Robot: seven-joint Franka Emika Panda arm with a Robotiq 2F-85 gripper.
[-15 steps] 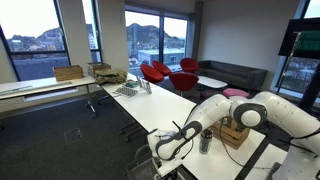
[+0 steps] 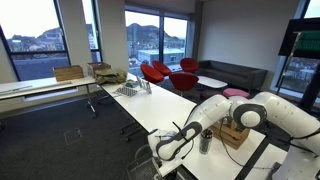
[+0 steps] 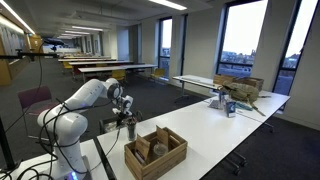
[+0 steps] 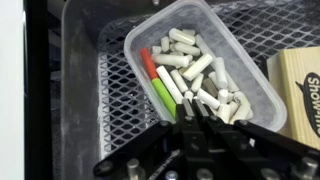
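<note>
A clear plastic tub of chalk lies below my gripper in the wrist view. Many short white pieces fill it, and a red stick and a green stick lie along its left side. The black fingertips reach over the tub's near end, close to the white chalk. Their gap is too dark and small to show whether anything is between them. From the first exterior view, the arm bends down toward the table's near edge, where the tub is hard to make out.
The tub sits in a black mesh tray. To its right is a light wooden block with dark lettering. A wooden crate and a dark bottle stand on the white table nearby; more things stand on the table beyond them.
</note>
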